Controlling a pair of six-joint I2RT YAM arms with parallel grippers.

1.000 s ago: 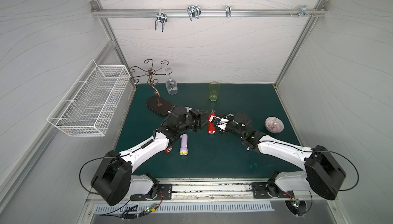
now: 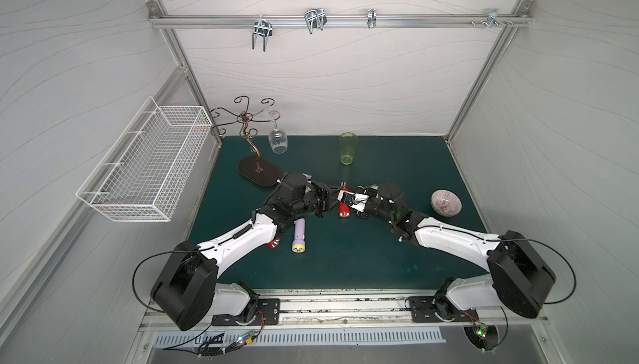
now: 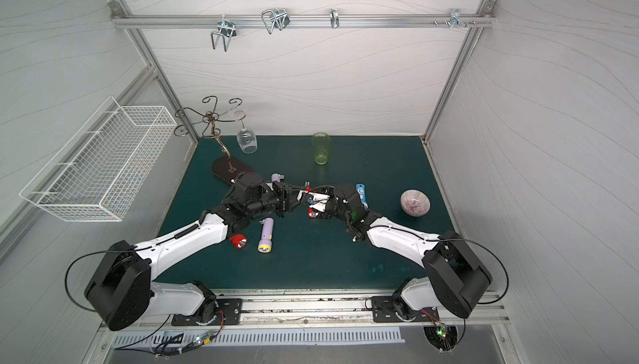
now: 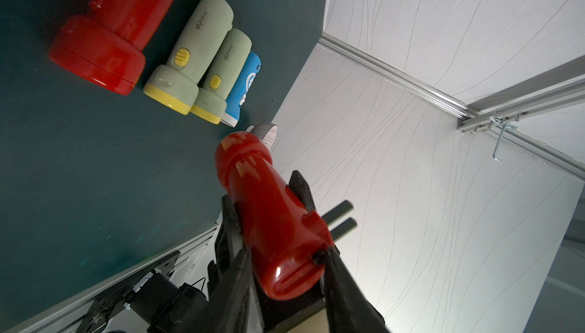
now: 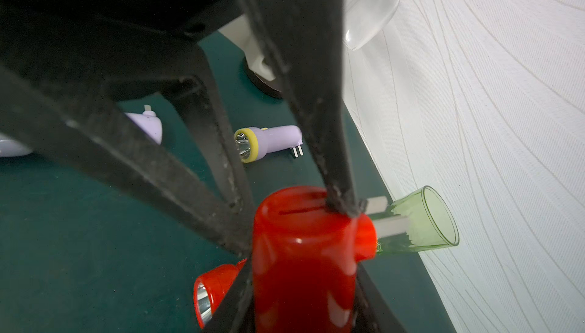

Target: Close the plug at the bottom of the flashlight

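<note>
A red flashlight (image 4: 271, 217) is held off the table, its bottom end toward my left gripper. Two flat metal plug prongs (image 5: 387, 223) stick out sideways from that end. My right gripper is shut on the flashlight's body, with a finger on either side. Around the bottom end, my left gripper is part open. In the right wrist view, one of its fingertips (image 5: 347, 202) reaches the end's top edge beside the prongs, while the other is at the opposite side. From above, both grippers meet at mid-table and mostly hide the flashlight.
Another red flashlight (image 4: 115, 34), two pale green ones and a blue one (image 4: 243, 86) lie below. Purple flashlights (image 2: 299, 236) lie toward the left. A green glass (image 2: 347, 148) stands at the back, a bowl (image 2: 446, 202) at right. The front right table is clear.
My right gripper has shifted slightly left and the left one slightly right, so their ends now meet over the red flashlight lying on the table. The objects on the table have not moved.
</note>
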